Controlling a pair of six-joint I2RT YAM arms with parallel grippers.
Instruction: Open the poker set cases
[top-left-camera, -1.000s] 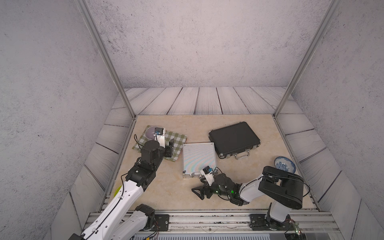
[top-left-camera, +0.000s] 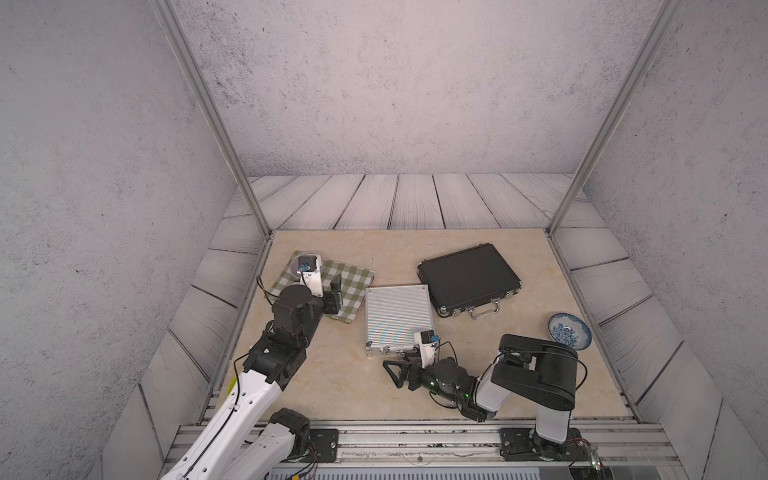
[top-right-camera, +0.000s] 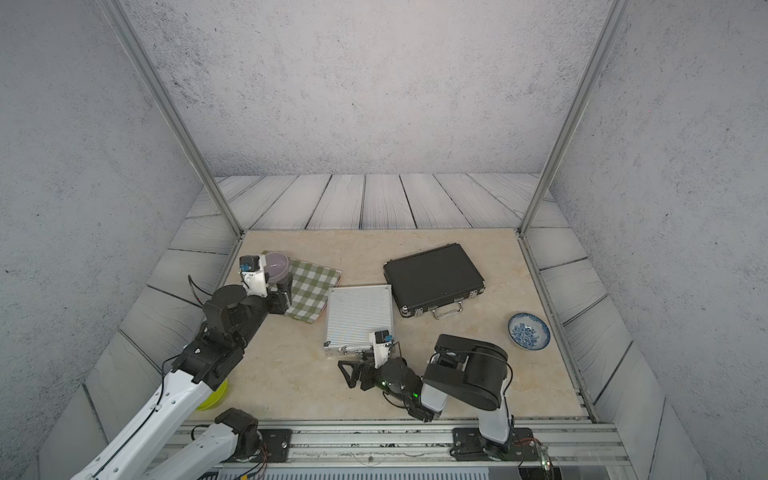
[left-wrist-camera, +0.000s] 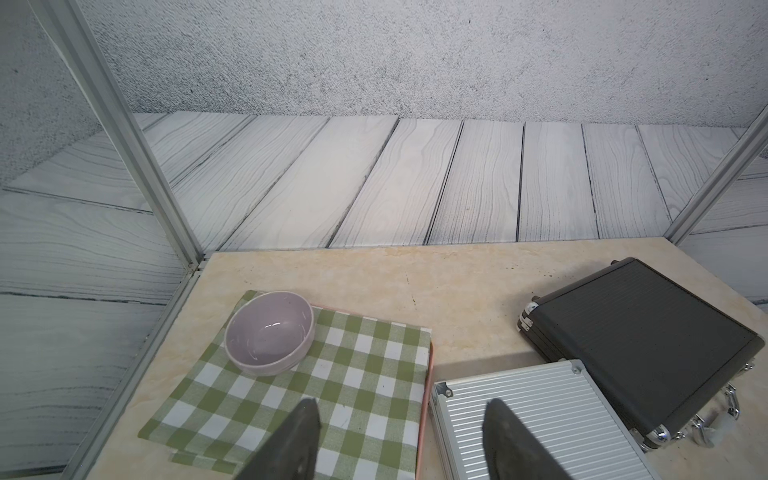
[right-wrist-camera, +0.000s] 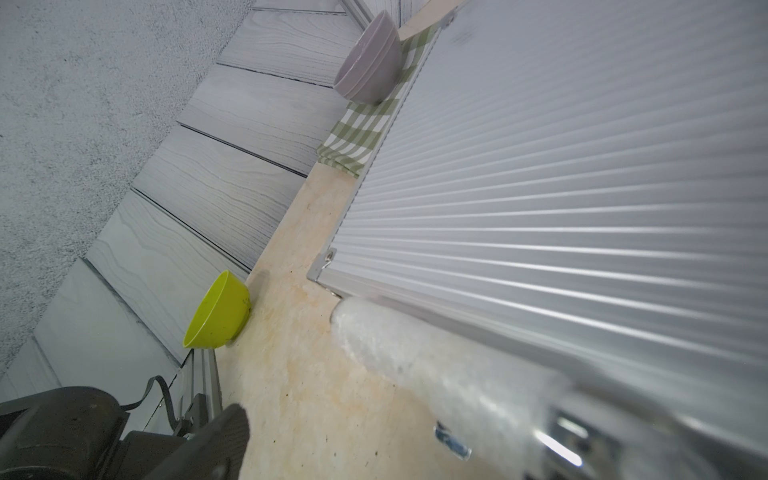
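Note:
The silver ribbed case (top-left-camera: 397, 310) lies closed on the table, its latch side facing the robot. A black case (top-left-camera: 470, 277), also closed, sits behind it to the right with its handle toward the front. At the silver case's front edge, my right gripper (top-left-camera: 393, 373) is low and open, nothing between its fingers. Close in the right wrist view are the case's whitish wrapped handle (right-wrist-camera: 432, 352) and a blurred metal latch (right-wrist-camera: 580, 448). My left gripper hangs over the checkered cloth, left of the silver case, its fingers apart and empty.
A mauve bowl (left-wrist-camera: 270, 332) rests on the green checkered cloth (left-wrist-camera: 360, 376). At the far right lies a blue-patterned dish (top-left-camera: 569, 330). A yellow-green bowl (right-wrist-camera: 220, 312) stands near the front left edge. The table is bare front left of the silver case.
My left arm has shifted slightly left and toward the robot. The right gripper stays near the silver case's front while its wrist turns and its elbow swings left. Neither case has moved.

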